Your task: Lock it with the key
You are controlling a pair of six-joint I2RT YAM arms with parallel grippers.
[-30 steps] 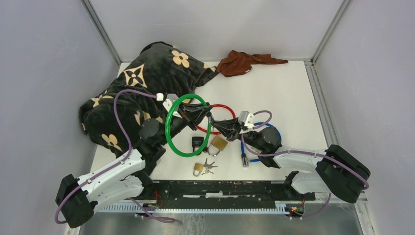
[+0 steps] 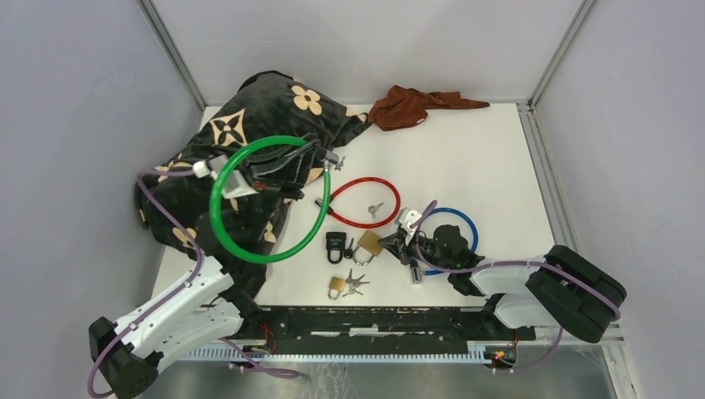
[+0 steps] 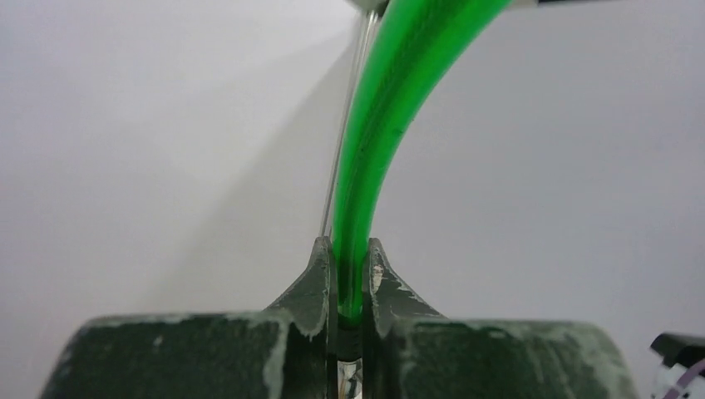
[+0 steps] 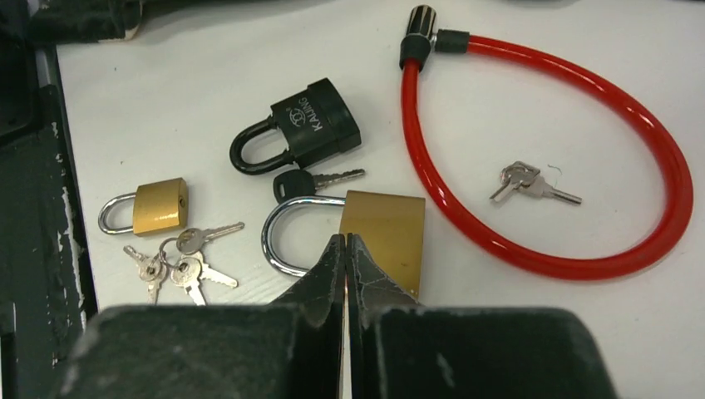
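Observation:
The green cable lock [image 2: 217,214] is held up above the table, forming a closed-looking ring in the top view. My left gripper [image 2: 322,155] is shut on it near its lock end; in the left wrist view the green tube [image 3: 366,158] runs between the fingers. Small metal parts [image 2: 339,164], perhaps keys, stick out beside the lock end. Whether the lock is fastened cannot be told. My right gripper is shut, nothing showing between its fingers, over the large brass padlock [image 4: 384,229] as seen in its wrist view.
On the table lie a black padlock [image 4: 320,125] with a black-headed key [image 4: 295,184], a small brass padlock [image 4: 160,206], a key bunch [image 4: 189,268], a red cable lock [image 4: 549,262] around keys [image 4: 532,184], and a blue cable [image 2: 470,223]. Cloths [image 2: 274,116] cover the back left.
My left gripper has risen and moved left and back, carrying the green lock. The right gripper, formerly at the green cable lock, is now apart from it and lower, over the large brass padlock.

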